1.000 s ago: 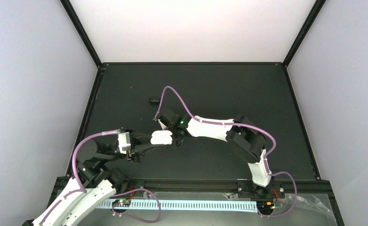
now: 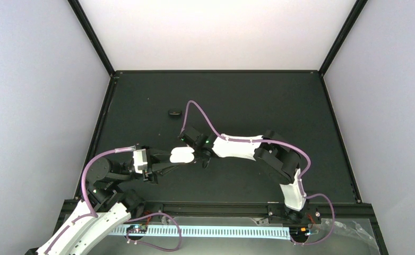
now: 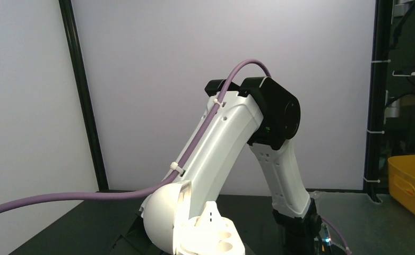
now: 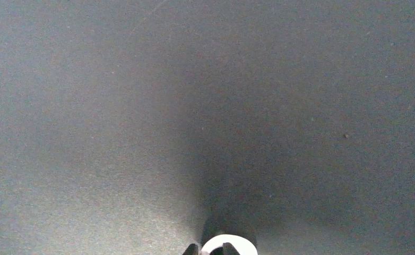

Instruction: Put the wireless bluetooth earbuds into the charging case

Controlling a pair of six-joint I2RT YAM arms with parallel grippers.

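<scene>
The white charging case (image 2: pixel 182 154) is held off the table by my left gripper (image 2: pixel 172 161), which is shut on it. In the left wrist view the case (image 3: pixel 210 234) stands open, its rounded lid (image 3: pixel 163 218) to the left and its recesses facing up; glare hides whether an earbud sits inside. My right gripper shows two dark tips spaced apart at the bottom of its wrist view, right by a white rounded earbud. Whether an earbud is between those tips I cannot make out. The right arm's body hides them in the top view.
A small black object (image 2: pixel 175 113) lies on the dark table behind the grippers. The purple cable (image 2: pixel 205 117) of the right arm arches close to it. The right half of the table is clear, and a yellow bin (image 3: pixel 412 183) stands outside the work area.
The left gripper and case have stayed still.
</scene>
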